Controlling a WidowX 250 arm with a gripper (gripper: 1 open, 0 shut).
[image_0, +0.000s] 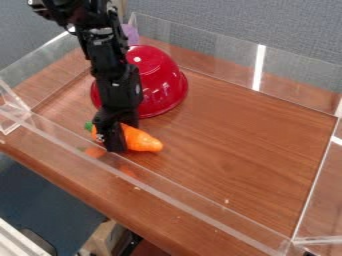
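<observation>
My black gripper (114, 135) reaches down from the upper left, its tip at an orange toy carrot (143, 142) with a green top, which lies on the wooden surface near the front left. The gripper covers part of the carrot, and whether its fingers are shut on it is unclear. Just behind the gripper is a red bowl (158, 80), upside down, partly hidden by the arm.
Clear plastic walls (201, 208) edge the wooden table (247, 150). The right half of the surface is clear. A small purple object (130, 31) shows at the back, behind the arm.
</observation>
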